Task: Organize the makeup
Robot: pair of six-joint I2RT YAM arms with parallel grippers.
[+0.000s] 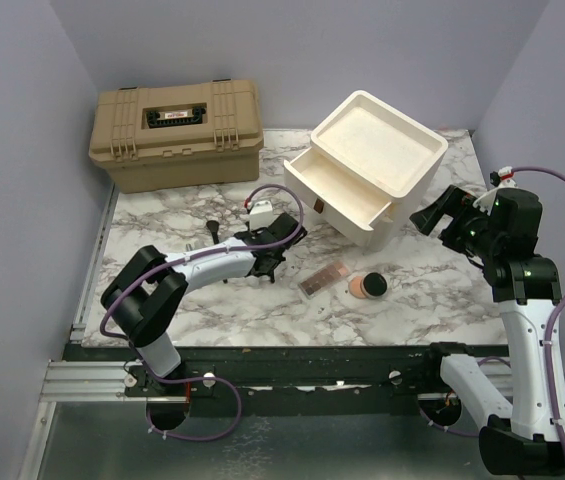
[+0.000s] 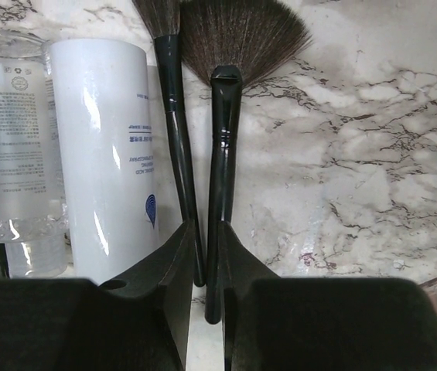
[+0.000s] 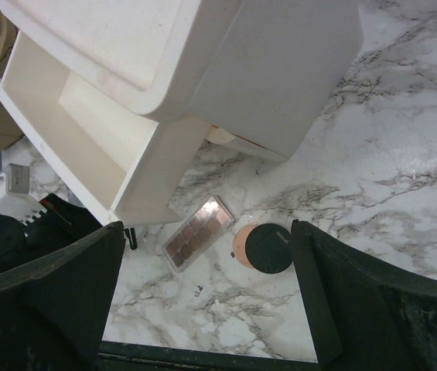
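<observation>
In the left wrist view, a black fan brush [image 2: 223, 131] and a slimmer black brush [image 2: 174, 108] lie side by side on the marble top. My left gripper is shut above their handle ends; the fan brush's handle shows through the narrow gap, apparently below the fingers. Left of them lie a white bottle [image 2: 106, 162] and a clear bottle [image 2: 15, 147]. A palette [image 1: 324, 279] and a black-lidded jar [image 1: 369, 286] rest on the front middle of the table. My right gripper hangs open and empty above the right side.
A white organizer box [image 1: 382, 140] stands at the back right; its pulled-out drawer [image 1: 337, 195] looks empty. A tan toolbox [image 1: 177, 140] fills the back left. Another dark brush [image 1: 212, 231] lies partly under the left arm, its head showing behind it. The front right marble is clear.
</observation>
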